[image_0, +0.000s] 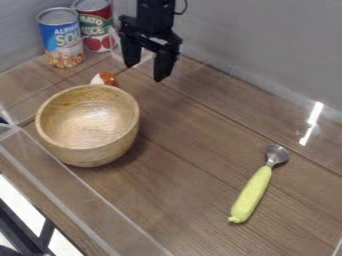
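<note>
The black gripper (147, 56) hangs at the top of the view near the back wall, its fingers apart and empty, just right of two cans: a blue-labelled can (63, 38) and a red can (95, 22). Below it a small orange and white object (104, 79) lies behind a wooden bowl (86, 133). A spoon with a pale yellow handle (251, 190) lies at the right.
The wooden table (181, 170) is clear through the middle and at the back right. Grey walls (254, 45) bound it at the back and left.
</note>
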